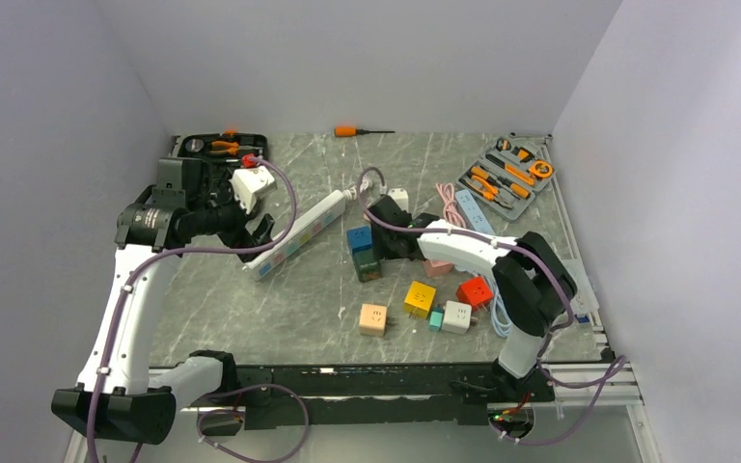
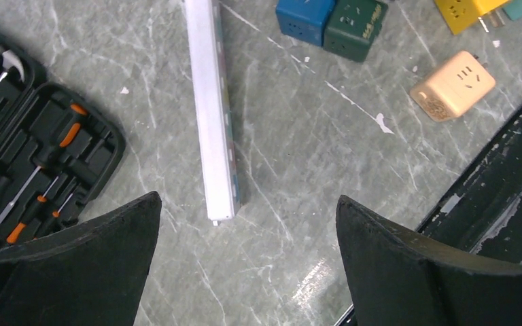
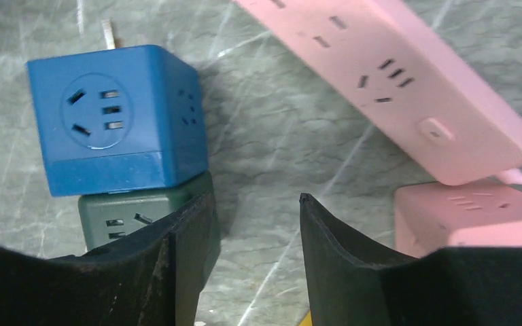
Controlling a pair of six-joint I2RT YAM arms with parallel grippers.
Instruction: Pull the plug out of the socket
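Observation:
A blue cube socket (image 3: 102, 122) sits against a dark green one (image 3: 129, 217), with a thin metal prong at the blue one's back; both also show in the top view (image 1: 359, 240). My right gripper is low beside them, its dark fingertips apart with bare table between them in the wrist view; whether it grips anything cannot be seen. My left gripper stands open above the left of the table, over a white power strip (image 2: 211, 109).
Pink strip (image 3: 380, 81), pink cube (image 3: 469, 210), yellow (image 1: 419, 297), red (image 1: 475, 292), tan (image 1: 373, 320) and white (image 1: 456, 317) cubes lie around. Tool cases (image 1: 502, 183) (image 2: 75, 136) sit at both sides. The front middle has some free room.

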